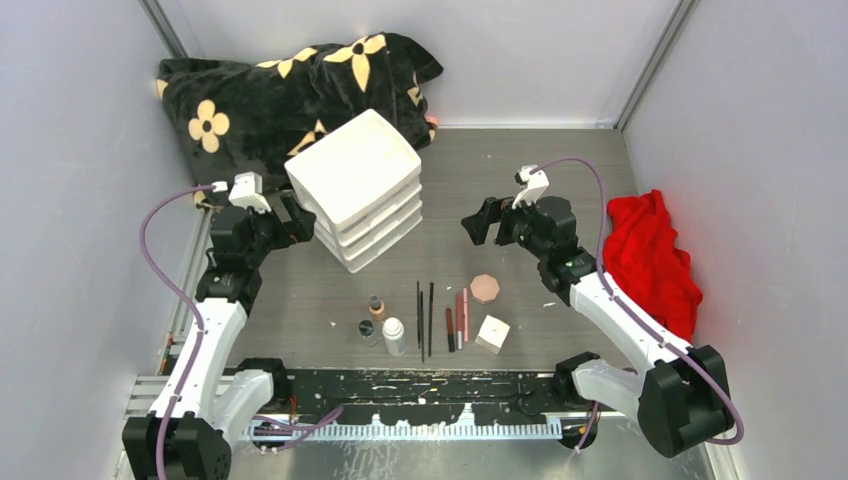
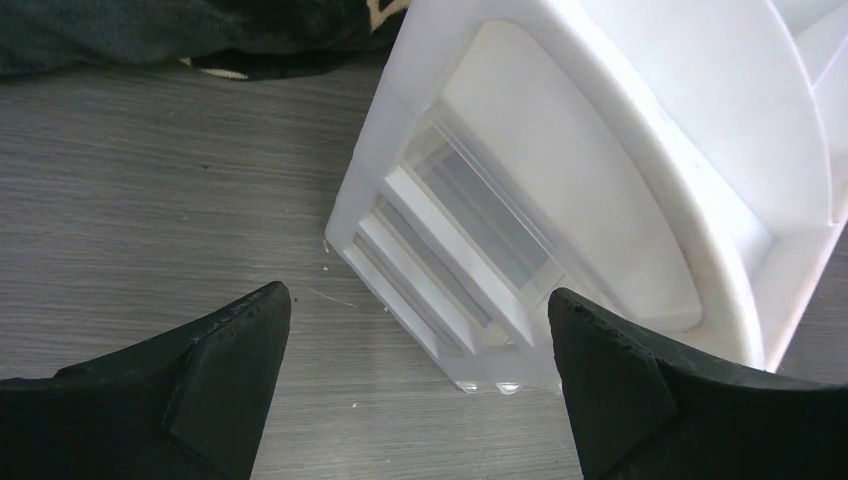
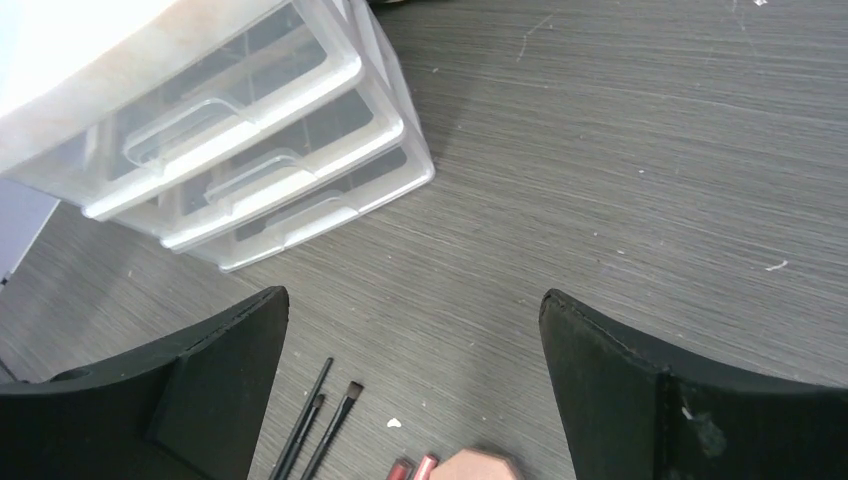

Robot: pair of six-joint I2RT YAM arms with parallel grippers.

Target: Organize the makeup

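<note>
A white drawer organizer (image 1: 352, 175) stands at an angle at the back left of the table; its stacked drawers face the front right and look shut in the right wrist view. Makeup lies loose near the front edge: dark brushes (image 1: 420, 322), red and pink tubes (image 1: 460, 318), a pink octagonal compact (image 1: 484, 289), a cream square box (image 1: 492, 334), a white bottle (image 1: 394, 336), a tan bottle (image 1: 377, 308) and a small dark-capped bottle (image 1: 368, 331). Beside the organizer's left side hovers my left gripper, open and empty. Right of the organizer, my right gripper is open and empty.
Behind the organizer lies a dark flowered cushion (image 1: 290, 110). A red cloth (image 1: 652, 262) sits by the right wall. Bare grey tabletop (image 1: 530, 150) spreads at the back right and between the organizer and the makeup.
</note>
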